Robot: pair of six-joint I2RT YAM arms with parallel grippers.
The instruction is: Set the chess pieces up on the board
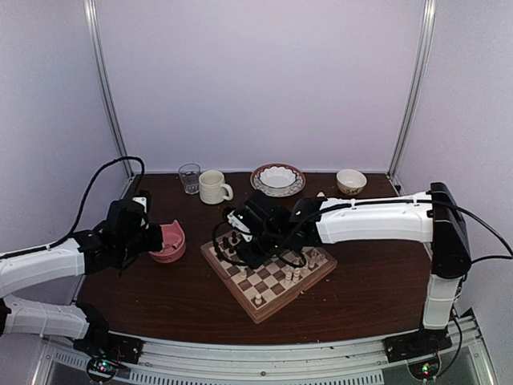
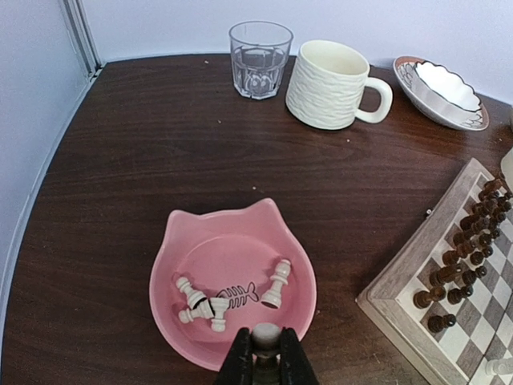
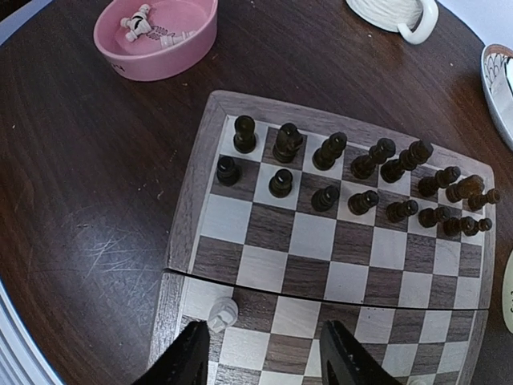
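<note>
The wooden chessboard (image 1: 313,281) holds dark pieces in rows along its far side (image 3: 361,202) and a few white ones, including a white piece (image 3: 223,313) near its left. The pink cat-shaped bowl (image 2: 232,216) holds several white pieces (image 2: 276,281). My left gripper, beside that bowl in the top view, is shut on a white piece (image 2: 266,337). My right gripper is open over the board, nothing visible between its fingers; the top view shows its arm across the board.
A glass (image 1: 189,180), a white mug (image 1: 212,187), stacked plates (image 1: 277,183) and a small bowl (image 1: 351,182) stand along the back. A cream bowl is mostly hidden by the right arm. Bare table lies right of the board.
</note>
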